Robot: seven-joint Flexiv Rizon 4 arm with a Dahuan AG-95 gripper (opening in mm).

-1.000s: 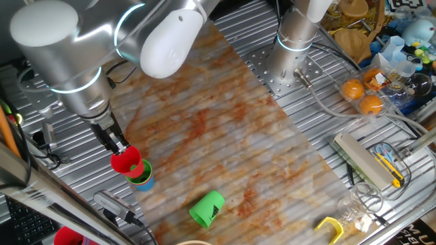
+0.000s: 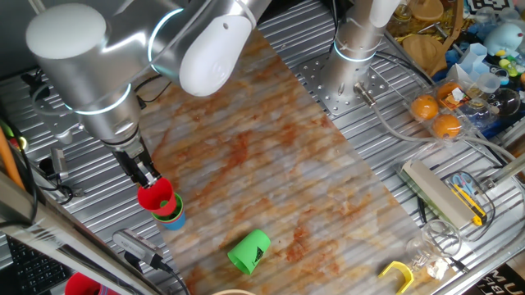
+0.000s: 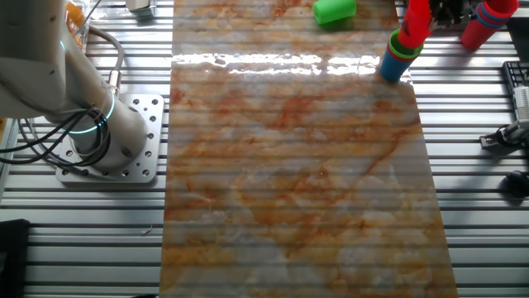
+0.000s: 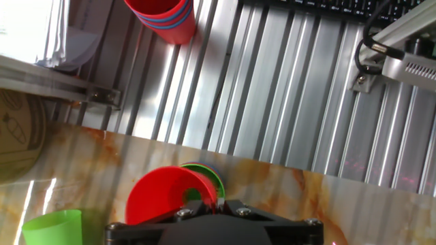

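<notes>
My gripper (image 2: 152, 182) is shut on the rim of a red cup (image 2: 154, 199), its fingers pinching one side of the wall. The red cup is tilted, its mouth facing up. Directly under it stands a nested stack of a green cup (image 2: 177, 215) and a blue cup (image 2: 177, 224) near the marbled board's edge. In the wrist view the red cup (image 4: 160, 194) covers much of the green rim (image 4: 214, 175). Whether its base has entered the green cup is hard to tell. Another green cup (image 2: 248, 251) lies on its side, apart from the stack.
Outside the board, a stack of red and blue cups (image 3: 488, 23) stands on the slatted metal table. A small camera-like device (image 2: 138, 244) with a cable is close to the held cup. Most of the marbled board (image 3: 289, 182) is clear.
Over the last second my gripper and the red cup have shifted slightly right and down in exterior view 1, coming more over the green and blue stack. The lying green cup has not moved.
</notes>
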